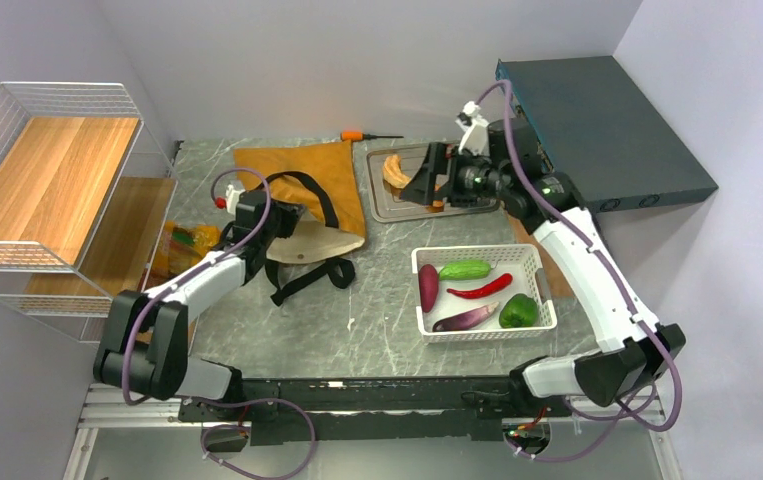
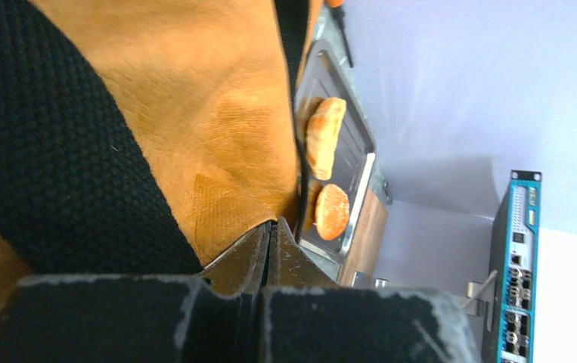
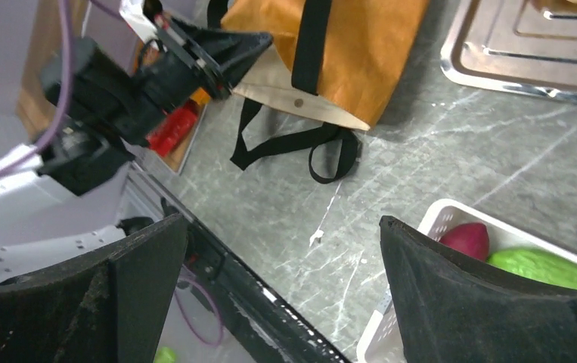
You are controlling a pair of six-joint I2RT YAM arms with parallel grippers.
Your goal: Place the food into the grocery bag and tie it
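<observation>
The orange cloth bag [image 1: 297, 160] with black straps lies flat at the back left, the front of its mouth raised so the beige lining [image 1: 312, 243] shows. At that raised rim, my left gripper [image 1: 299, 212] is shut, its tips pinching the cloth edge in the left wrist view. A curved bread [image 1: 394, 172] and a round bread [image 2: 333, 211] rest on the metal tray [image 1: 385, 213]. Over the tray hangs my right gripper [image 1: 425, 175], its fingers [image 3: 459, 302] wide apart with nothing between; in the top view it partly covers the round bread.
A white basket [image 1: 487, 335] of vegetables stands at front right. An orange-handled screwdriver [image 1: 355, 135] lies by the back wall. The wire shelf [image 1: 67, 180] is at left, the dark box [image 1: 607, 120] at back right. The counter's front middle is clear.
</observation>
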